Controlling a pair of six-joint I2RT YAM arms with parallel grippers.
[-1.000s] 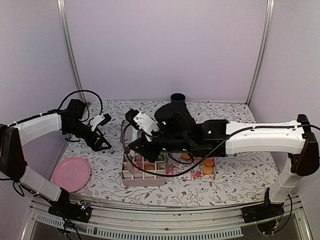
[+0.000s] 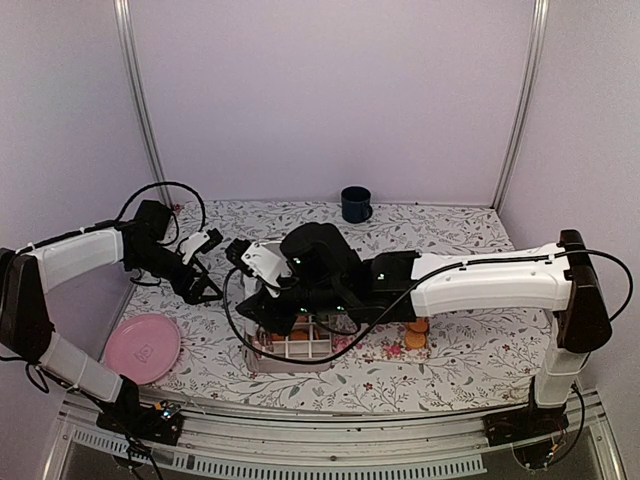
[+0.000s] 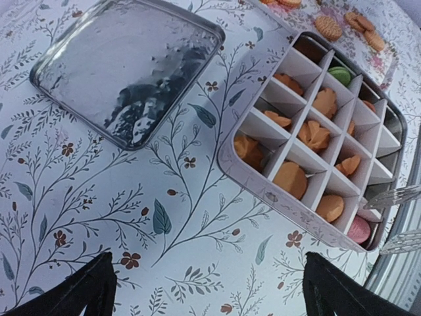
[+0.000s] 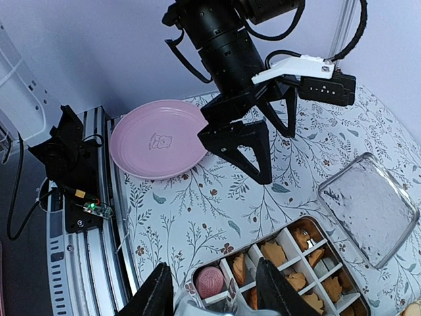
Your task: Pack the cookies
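Observation:
A compartmented box [image 2: 262,366] stands at the table's middle, largely covered by the right arm from above. In the left wrist view the cookie box [image 3: 279,201] holds tan cookies [image 3: 289,180] in several cells and a green one [image 3: 341,75]. The pink cookie [image 4: 210,281] lies in a corner cell. Over that end of the box my right gripper is open, with a clear pronged tool [image 3: 402,224] at its fingers reaching down to the pink cookie's corner; its grip is hidden. My left gripper [image 2: 205,292] hangs open and empty, left of the box.
A pink plate [image 2: 143,349] lies at the front left. The clear rectangular tray [image 3: 125,79] is beside the box, and a dark mug [image 2: 356,205] stands at the back. Loose cookies [image 2: 415,335] sit right of the box. Bare table lies between plate and box.
Over the last second the right arm moved left and slightly down over the box's left side. The left arm has stayed in place.

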